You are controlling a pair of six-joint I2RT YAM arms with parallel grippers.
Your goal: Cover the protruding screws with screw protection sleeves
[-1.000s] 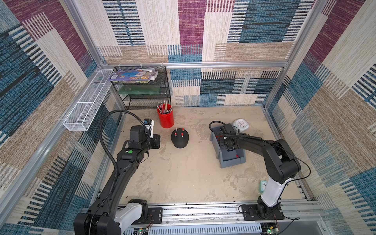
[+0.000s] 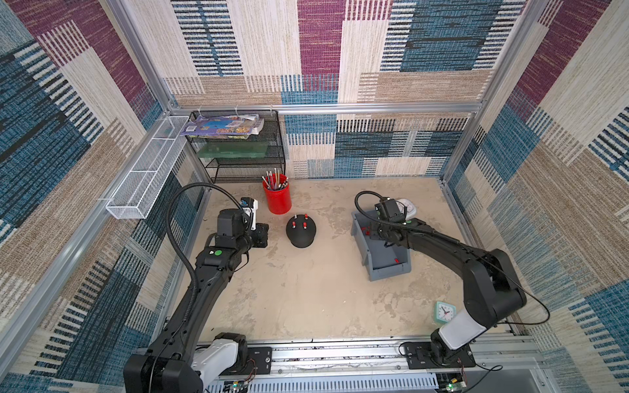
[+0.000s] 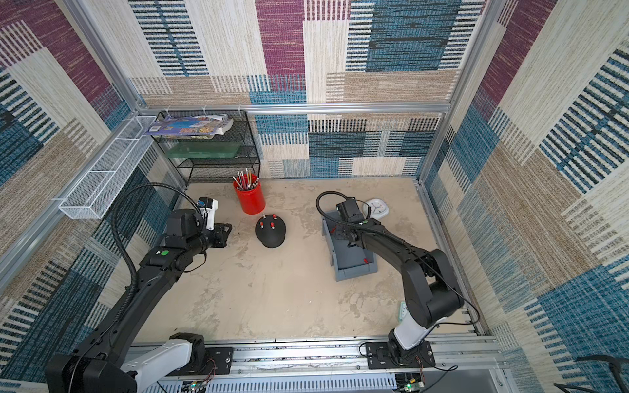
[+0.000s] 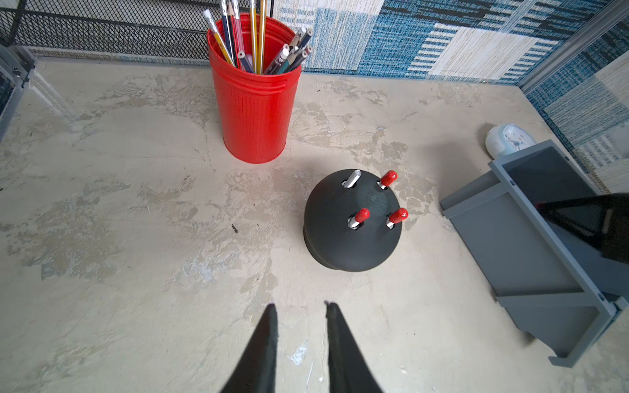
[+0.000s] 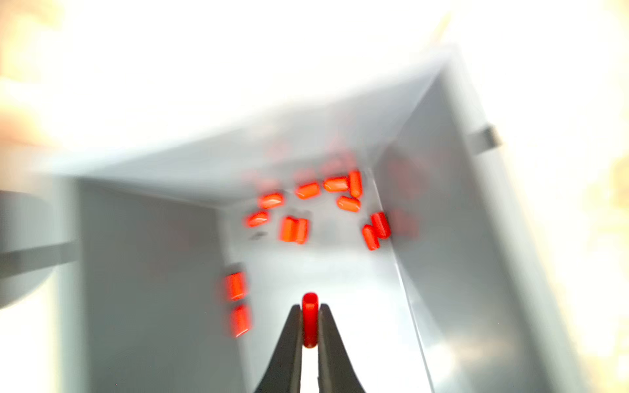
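Observation:
A black dome stands on the table with screws sticking out of its top. Three of them wear red sleeves, while the rear-left screw shows bare metal. To the left of the dome is my left gripper, open and empty. Inside the grey bin, several loose red sleeves lie on the floor, mostly at one end and along the walls. Above that floor, my right gripper is shut on a red sleeve, held lengthwise between its fingertips.
Behind the dome stands a red cup of pencils, close to a wire rack. A white clock sits behind the bin, and a small green clock lies near the front right. The table between dome and bin is clear.
My right arm has shifted, its gripper moving slightly right and toward the back over the bin, now covering much of the white clock. The left arm and dome look unchanged.

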